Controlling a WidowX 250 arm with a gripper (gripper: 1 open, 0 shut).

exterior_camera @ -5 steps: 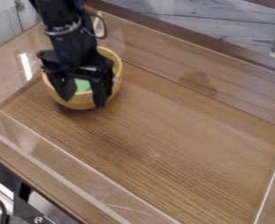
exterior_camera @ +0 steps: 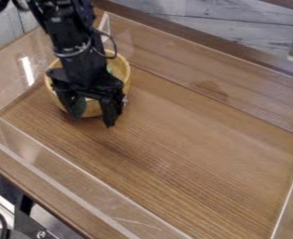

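My black gripper (exterior_camera: 90,106) is low over the near part of a yellow bowl (exterior_camera: 119,71) at the upper left of the wooden table, its dark fingers standing apart. The gripper and arm cover most of the bowl's inside, and I cannot tell whether anything is between the fingers.
The wooden tabletop (exterior_camera: 187,159) is clear to the right and in the foreground. A pale marbled wall (exterior_camera: 236,23) runs behind it. A black cable lies at the lower left corner.
The gripper has shifted slightly within the last second and now covers more of the bowl; the green item seen inside earlier is now mostly hidden.
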